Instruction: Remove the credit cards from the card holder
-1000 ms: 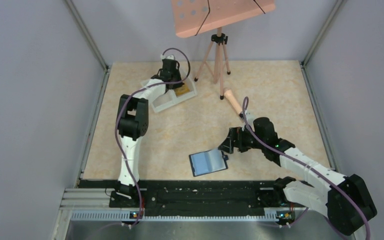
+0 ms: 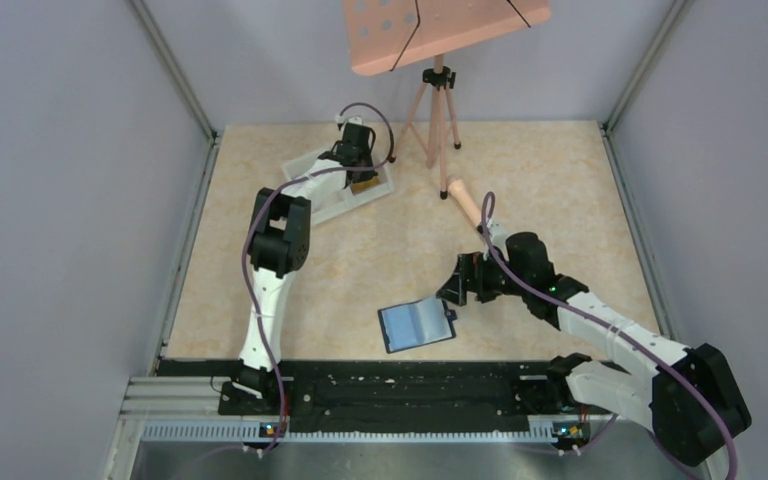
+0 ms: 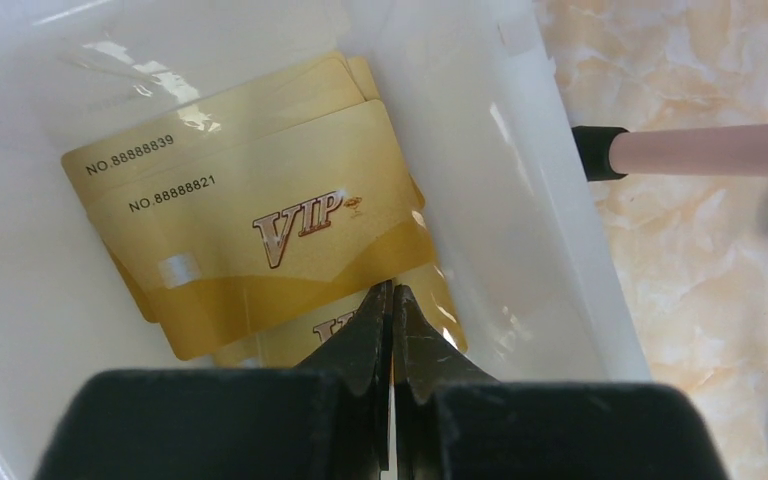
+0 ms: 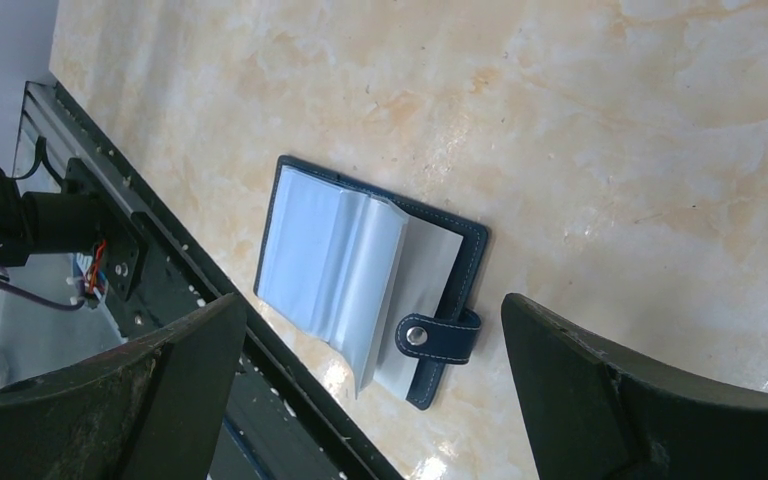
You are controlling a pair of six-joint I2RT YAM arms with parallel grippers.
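Several gold VIP cards lie overlapping inside a white container. My left gripper is over them with its fingertips together, at the lower edge of the top card. No card clearly shows between those fingers, and whether the tips touch a card is hard to tell. The dark blue card holder lies spread on the table, with clear sleeves and a snap strap. My right gripper stands open above it, one finger on either side and nothing held.
A pink tripod music stand is behind and right of the white container. One of its feet is close to the container wall. A loose tan cylinder lies near the right arm. The table's middle is clear.
My left gripper has shifted to the right over the container, toward the cards' compartment, covering more of them in the top view. The right arm and the card holder are practically still.
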